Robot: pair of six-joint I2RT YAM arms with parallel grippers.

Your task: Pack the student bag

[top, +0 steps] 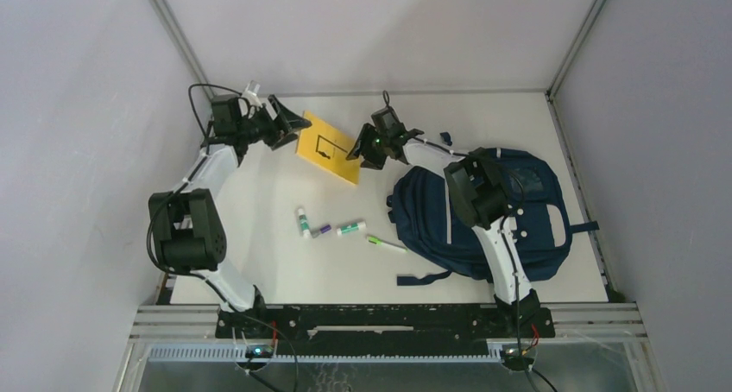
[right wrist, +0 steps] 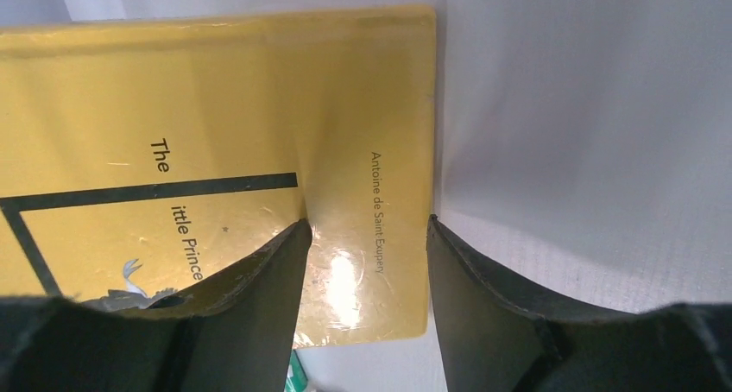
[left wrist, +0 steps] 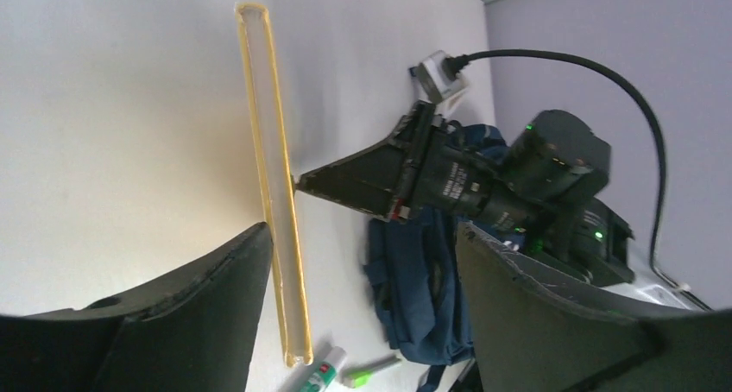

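Observation:
The yellow Little Prince book (top: 324,146) is tilted between my two grippers at the back middle. My left gripper (top: 289,120) is at its upper left end; in the left wrist view its fingers are spread around the book's long edge (left wrist: 285,237), the left one touching it. My right gripper (top: 361,150) has its fingertips on the cover near the author end (right wrist: 380,150); whether it grips cannot be told. The navy bag (top: 432,228) lies on the right.
Two glue sticks (top: 304,221), a small purple item (top: 321,230) and a green-capped marker (top: 385,243) lie in front of the book. The table (top: 242,254) is clear at front left.

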